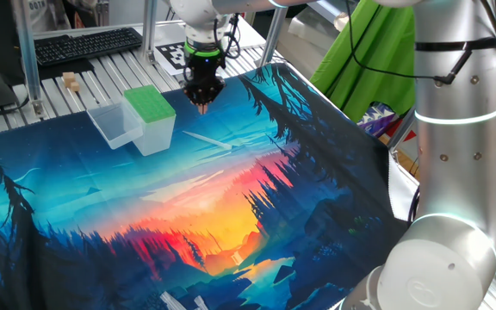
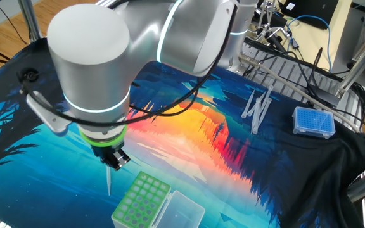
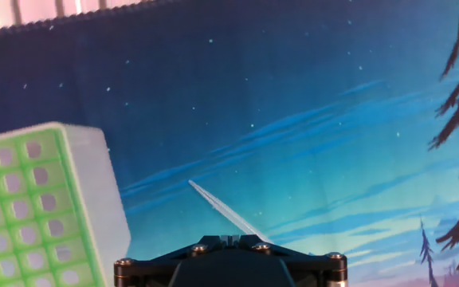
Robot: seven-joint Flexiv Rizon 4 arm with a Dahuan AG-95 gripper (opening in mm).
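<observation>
My gripper points down above the far part of the printed cloth, its fingertips together and nothing visible between them. In the wrist view the gripper shows at the bottom edge with its fingers drawn in to the middle. A thin white stick lies slantwise on the cloth, its near end hidden behind the gripper. The same stick is apart from the fingertips in exterior view 1. Beside it stands a pale box with a green perforated rack top, its clear lid open alongside.
Several white sticks lie together at the cloth's other side, near a blue-topped rack box. A keyboard and a small wooden piece rest on the slatted table beyond the cloth. The cloth's middle is clear.
</observation>
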